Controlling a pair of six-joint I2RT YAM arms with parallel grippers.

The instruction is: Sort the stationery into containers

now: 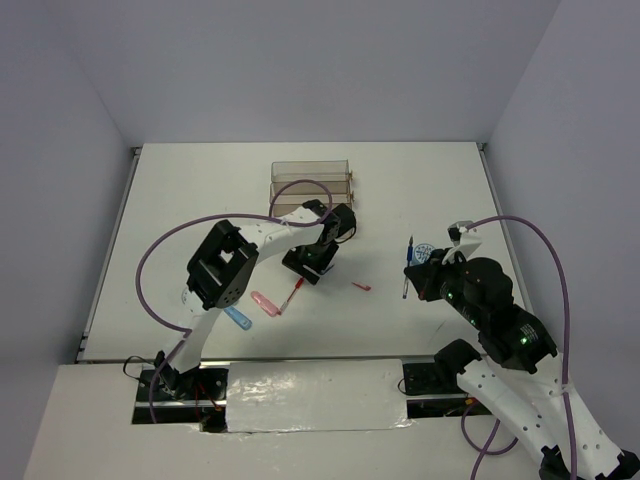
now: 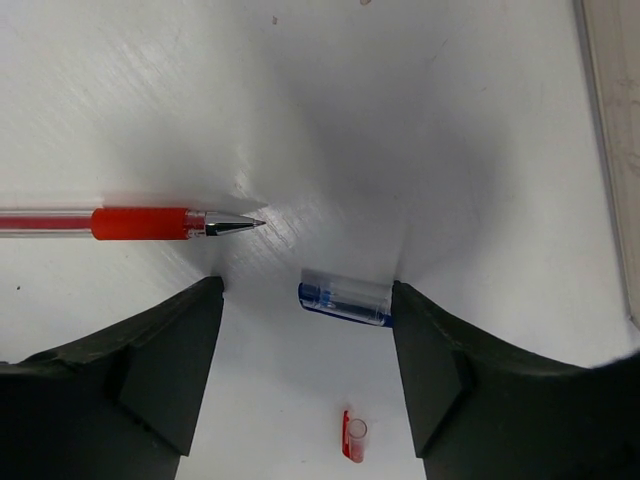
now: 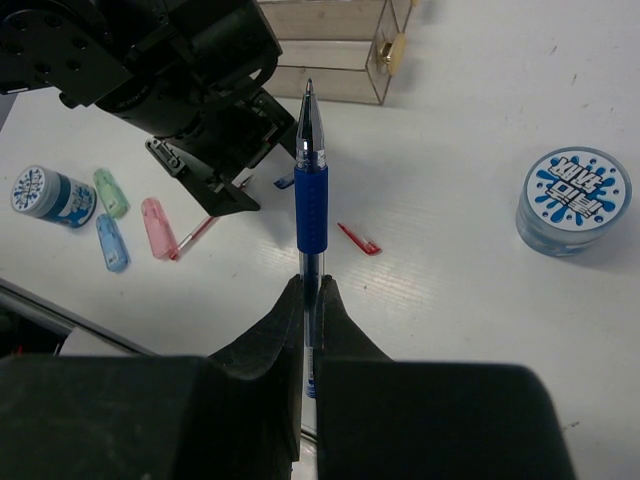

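Observation:
In the left wrist view a clear-and-blue pen cap (image 2: 345,299) lies on the table between the parted fingers of my left gripper, its right end up against the right finger. A red pen (image 2: 140,223) lies beyond the left finger, and a small red cap (image 2: 354,436) sits below. My right gripper is shut on a blue pen (image 3: 312,208), tip pointing up in the right wrist view. From the top, that pen (image 1: 408,265) is held over the table's right side. The clear divided container (image 1: 310,170) stands at the back.
Pink (image 3: 158,228), blue (image 3: 113,243) and green (image 3: 111,193) stationery pieces lie at the left beside a round labelled tub (image 3: 54,196). Another tub (image 3: 573,200) stands at the right, close to my right gripper. The table's back right is clear.

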